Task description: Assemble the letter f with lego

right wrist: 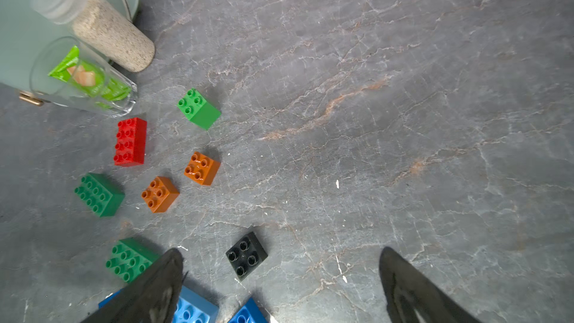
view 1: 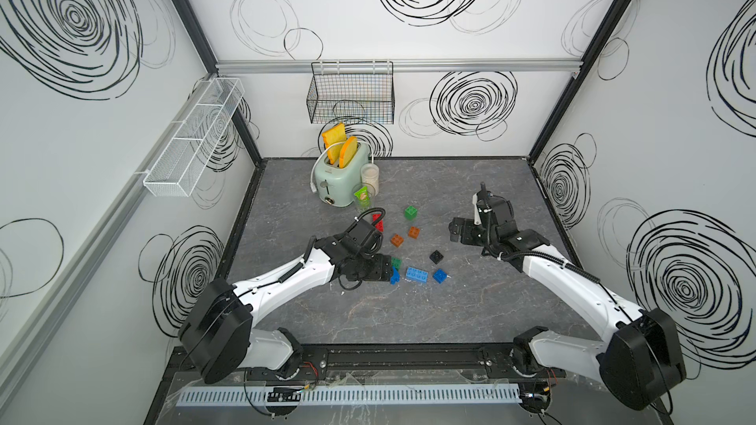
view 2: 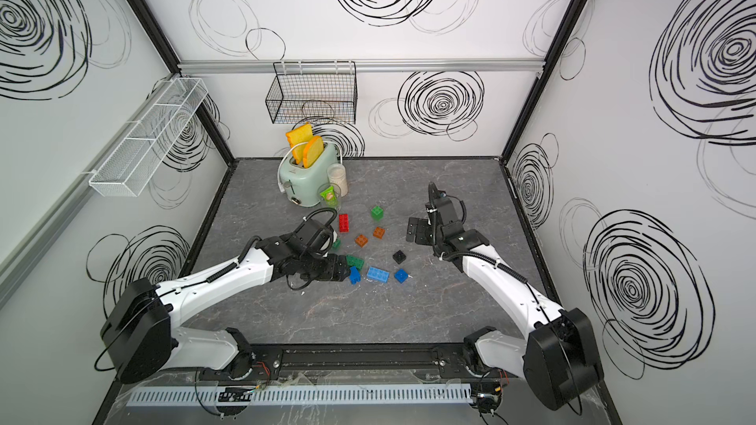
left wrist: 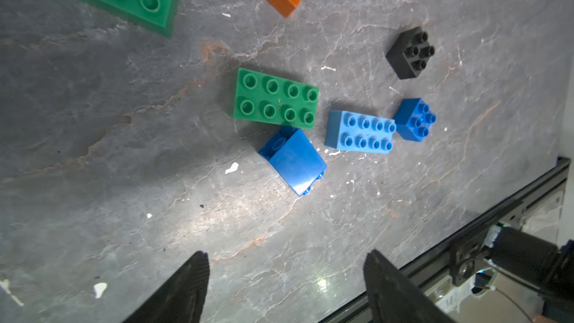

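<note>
My left gripper hangs over the table with its fingers apart and nothing between them. Just ahead of it in the left wrist view lies a blue brick (left wrist: 297, 162) tipped on its side, close against a green brick (left wrist: 276, 97). A long light blue brick (left wrist: 360, 132), a small blue brick (left wrist: 413, 119) and a black brick (left wrist: 410, 52) lie to their right. My right gripper is open and empty, above the table right of the bricks. Orange bricks (right wrist: 160, 194), a red brick (right wrist: 130, 141), another green brick (right wrist: 99, 194) and a bright green brick (right wrist: 199, 109) lie farther back.
A mint toaster (view 1: 340, 181) stands at the back left, with a clear cup (right wrist: 83, 77) and a grain-filled jar (right wrist: 110, 36) beside it. Wire baskets (view 1: 350, 98) hang on the walls. The table (right wrist: 430, 143) is bare on the right.
</note>
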